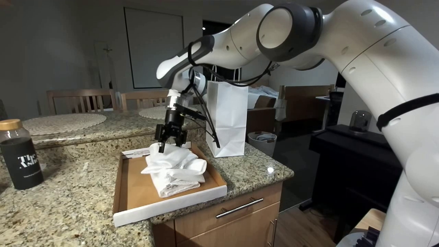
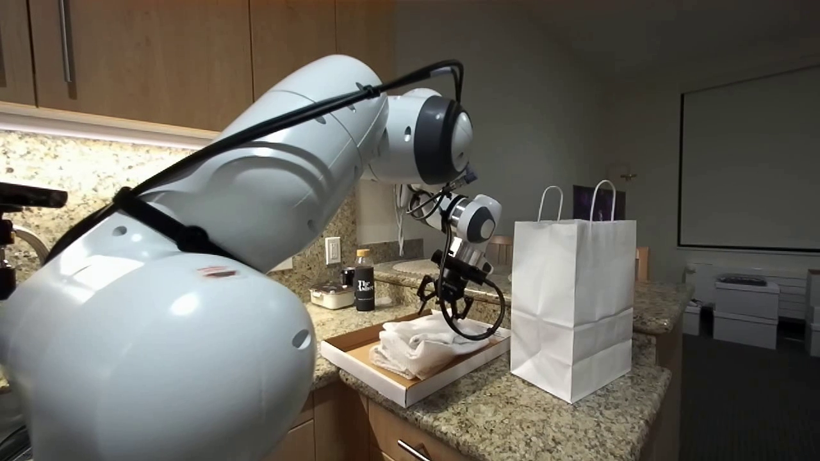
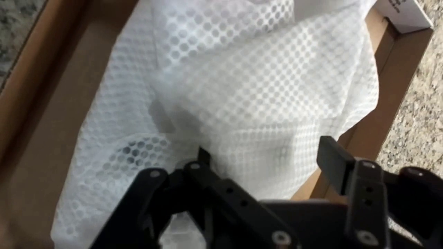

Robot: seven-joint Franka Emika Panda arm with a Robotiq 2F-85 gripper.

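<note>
A crumpled white cloth (image 1: 175, 166) with a mesh-like pattern lies folded in a heap in the shallow cardboard tray (image 1: 131, 187). Over the far part of the heap, my gripper (image 1: 170, 147) points down with its fingers part open. In the wrist view, the cloth (image 3: 257, 91) stretches beneath and between the spread fingers. One fingertip (image 3: 203, 157) sits against a fold, while the other finger (image 3: 334, 164) is near the cloth's edge beside the tray wall. No cloth is visibly pinched. The second exterior view shows the gripper (image 2: 444, 311) low over the heap.
A tall white paper bag (image 2: 573, 307) stands on the counter close to the tray's side. A dark bottle (image 1: 22, 160) with a wooden lid is at the left. The raised counter ledge (image 1: 90, 142) runs behind the tray. Bare granite lies left of the tray.
</note>
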